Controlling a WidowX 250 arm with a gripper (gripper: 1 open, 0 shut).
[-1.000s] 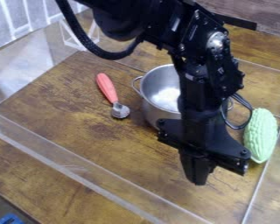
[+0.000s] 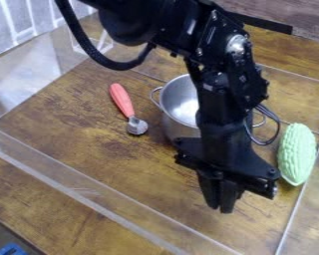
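My black gripper [image 2: 218, 197] hangs low over the front middle of the wooden table [image 2: 96, 179], fingers pointing down; whether they are open or shut is hard to make out. Behind it stands a steel pot [image 2: 177, 103], partly hidden by the arm. A red-handled tool [image 2: 123, 102] with a silver head lies left of the pot. A pale green corn-shaped object [image 2: 295, 151] lies to the right of my gripper.
Clear plastic walls border the table at the left and right. A small blue object [image 2: 8, 248] shows at the bottom left corner. The left and front of the table are otherwise clear.
The gripper has shifted slightly to the left over the last second. The objects have stayed in place.
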